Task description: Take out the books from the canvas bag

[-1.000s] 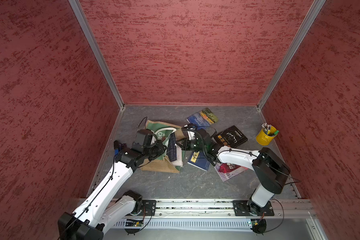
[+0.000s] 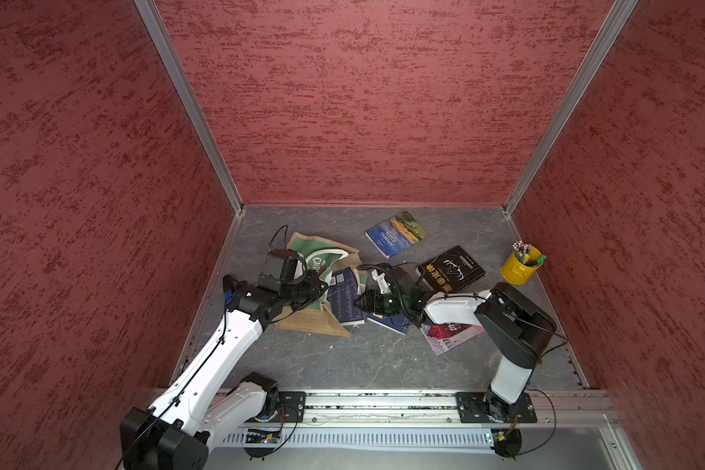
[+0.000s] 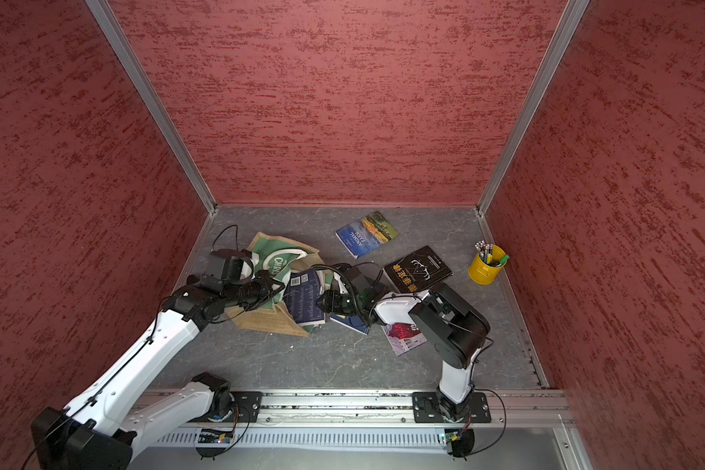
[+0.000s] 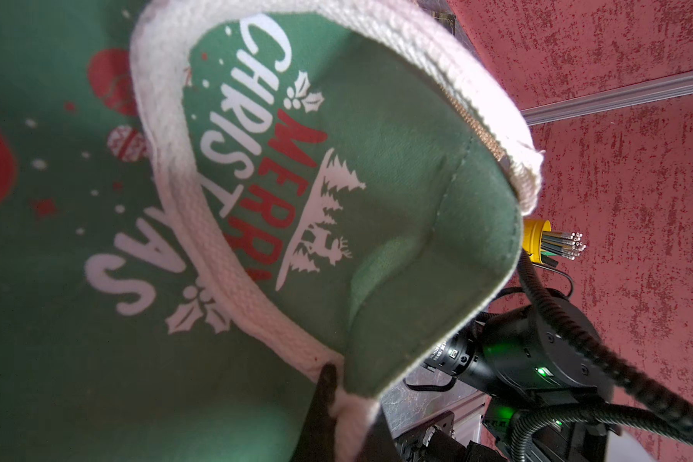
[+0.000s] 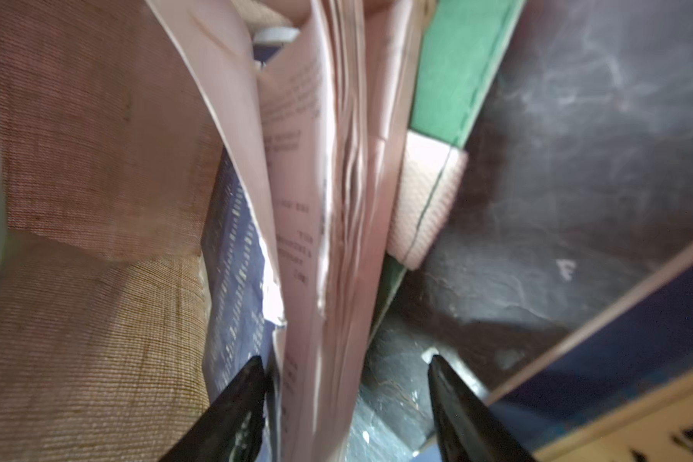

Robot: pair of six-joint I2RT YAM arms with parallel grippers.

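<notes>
The canvas bag (image 2: 315, 322), green on one face with a white handle, lies on its side at the left of the table. My left gripper is shut on the white handle (image 4: 273, 338) beside the green cloth. Partly out of the bag's mouth is a navy book (image 2: 344, 296), its cover crumpled and its pages (image 5: 304, 223) splayed in the right wrist view. Open at the book's right side, my right gripper has the lower page edges between its fingers, without closing on them. The inside of the bag is mostly hidden.
A blue book (image 2: 389, 322) lies partly under the right gripper. Farther right are a black book (image 2: 452, 268) and a pink one (image 2: 450, 335), partly under the arm. A blue-yellow book (image 2: 397, 233) lies at the back; a yellow pen cup (image 2: 517, 272) stands right.
The navy book has turned from standing on edge to showing its broad cover. My right gripper has moved towards the front of the table. The left arm has hardly moved.
</notes>
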